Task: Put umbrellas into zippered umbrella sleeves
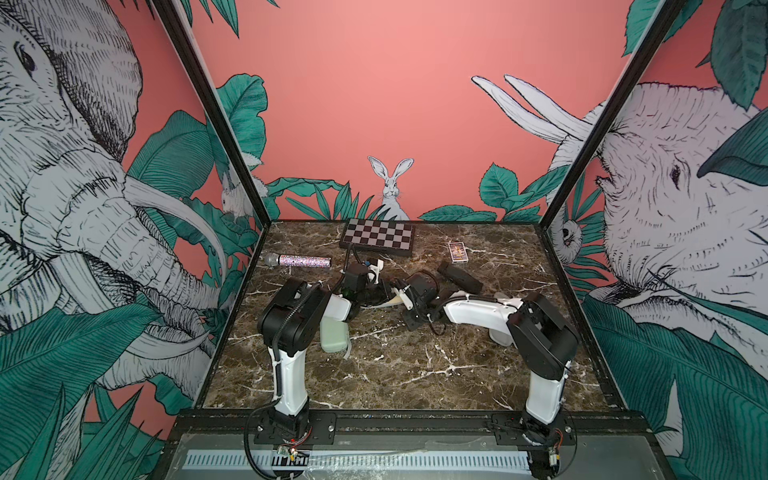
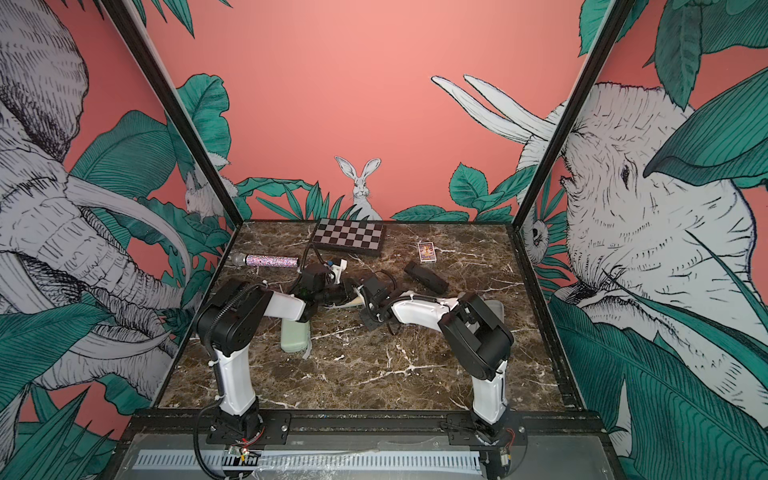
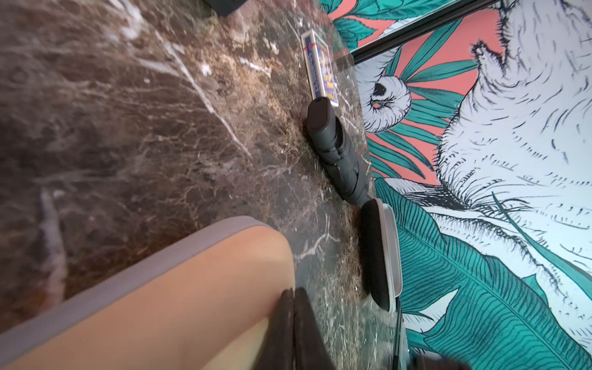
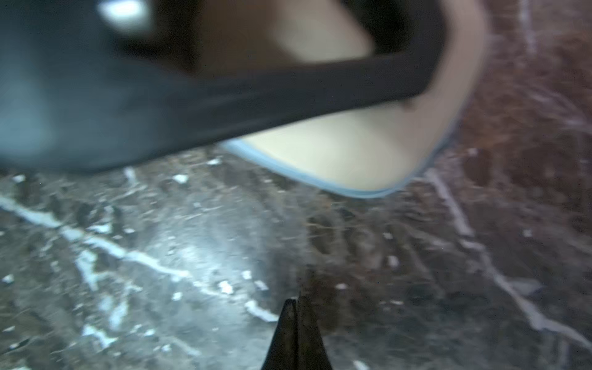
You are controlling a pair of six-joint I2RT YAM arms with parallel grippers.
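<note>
A beige sleeve (image 3: 154, 296) lies mid-table under my grippers, its edge at my left gripper's fingertips (image 3: 294, 296). My left gripper is shut; whether it pinches a thin bit of the sleeve is unclear. My right gripper is shut with nothing visible between its fingers, over bare table, with the blurred sleeve and a black gripper part beyond. A folded black umbrella (image 3: 339, 157) lies at the back right. A green case (image 1: 334, 336) sits left of centre. A grey and black case (image 3: 377, 246) lies at the right, partly hidden by my right arm in the top views.
A checkered board (image 1: 376, 234), a glittery microphone (image 1: 304, 261) and a card box (image 1: 457, 252) lie toward the back. The front middle of the table is clear.
</note>
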